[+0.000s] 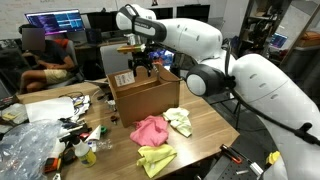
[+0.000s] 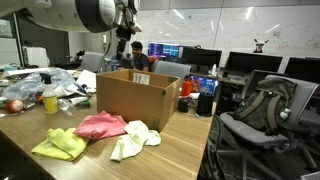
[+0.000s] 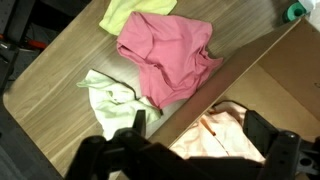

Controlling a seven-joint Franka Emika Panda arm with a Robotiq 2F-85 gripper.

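A brown cardboard box stands open-topped on the wooden table. Above it hangs my gripper, open, its fingers at the lower edge of the wrist view. Inside the box lies a pale pink cloth, seen from above. Just outside the box are a pink cloth, a yellow cloth and a cream cloth, all lying flat and crumpled on the table. No cloth shows between my fingers.
Clear plastic bags and assorted items, including a yellow-labelled bottle, crowd the table's left side. A black chair stands beyond the right edge. Bare tabletop shows right of the cloths.
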